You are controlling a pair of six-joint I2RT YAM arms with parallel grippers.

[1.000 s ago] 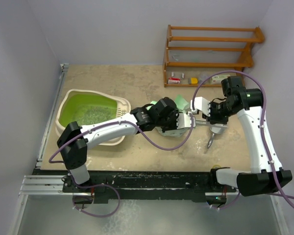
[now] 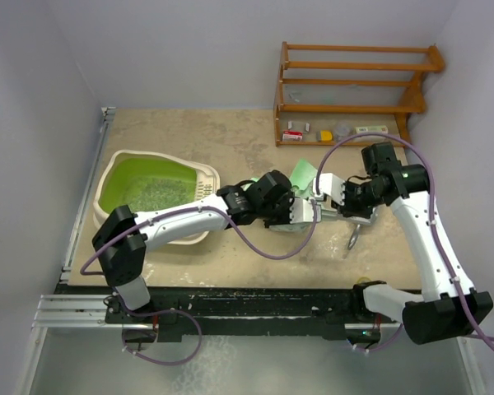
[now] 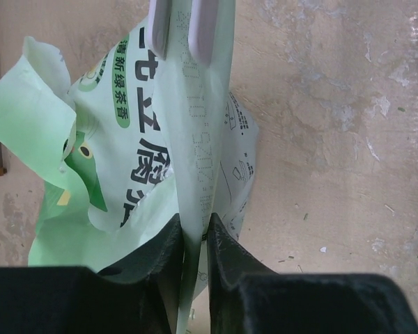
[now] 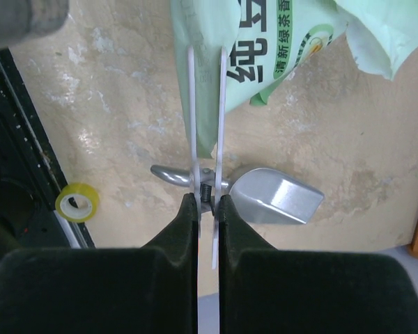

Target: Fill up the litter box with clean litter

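A pale green litter bag (image 3: 136, 139) with printed text stands crumpled at the table's middle. My left gripper is shut on the bag's folded upper edge, which runs up between its fingers. My right gripper is shut on a pair of long, pale lilac strips like scissor or clip arms (image 4: 221, 104), which reach onto the bag's edge. Under them a metal scoop (image 4: 272, 195) lies on the table. The litter box (image 2: 148, 185), green inside with a cream rim, sits at the left, partly behind my left arm.
A wooden rack (image 2: 354, 64) stands at the back right, small items on its bottom. A yellow tape roll (image 4: 85, 198) lies by the front edge. The back left of the table (image 2: 189, 132) is clear.
My right arm and its gripper have shifted slightly toward the front of the table. The left arm has moved very little.
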